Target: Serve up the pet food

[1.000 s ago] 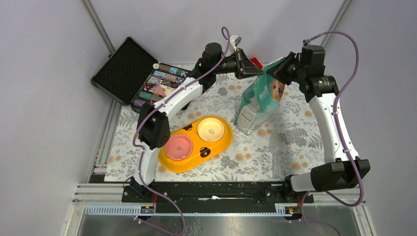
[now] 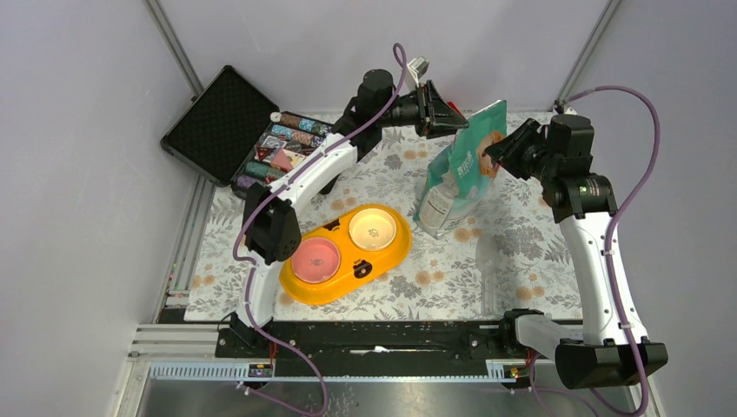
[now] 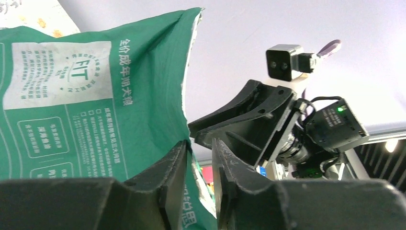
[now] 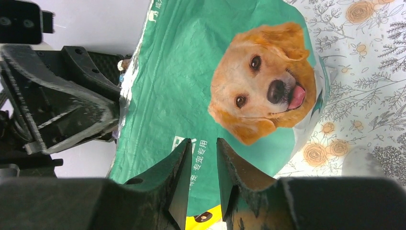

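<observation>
The green pet food bag (image 2: pixel 476 156) stands tilted at the back of the table. From its left, my left gripper reaches the bag's top edge; its fingers are parted, with the edge running beside one fingertip. On the other side, my right gripper faces the bag's dog-picture side with its fingers apart and only the bag's face showing behind them. An orange-yellow feeder (image 2: pixel 352 276) carries a cream bowl (image 2: pixel 372 228) and a pink bowl (image 2: pixel 315 260), both empty. Right of it lies a clear scoop (image 2: pixel 488 269).
A black case (image 2: pixel 220 117) lies open at the back left, with several small rolls and packets inside. Something red (image 2: pixel 454 107) shows behind the bag. Bare patterned tablecloth (image 2: pixel 434 287) lies between feeder and scoop.
My right gripper has backed off from the bag's top edge, moving toward the front and slightly right, uncovering the top corner. The left arm, feeder and scoop look unmoved.
</observation>
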